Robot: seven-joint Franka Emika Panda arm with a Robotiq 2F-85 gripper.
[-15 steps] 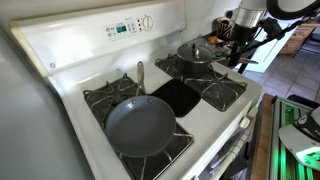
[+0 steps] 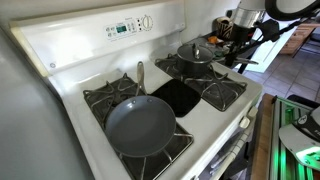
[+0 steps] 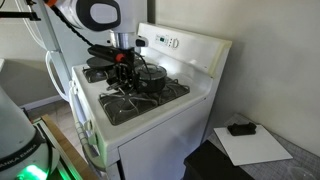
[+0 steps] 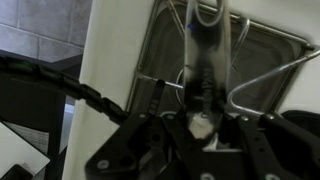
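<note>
A dark lidded pot sits on the far burner, beside my gripper at the stove's right end. From the other side, the gripper reaches down close to the pot; contact between them cannot be made out. A grey strip stands upright in the middle of the wrist view, in line with the dark gripper body, above a wire burner grate. Whether it is part of the gripper or a handle is unclear. The fingers look shut, with nothing clearly visible between them.
A grey frying pan rests on the near burner, its handle toward the back panel. Between the burners lies a black square plate. The control panel rises behind; the stove's white front edge is bare.
</note>
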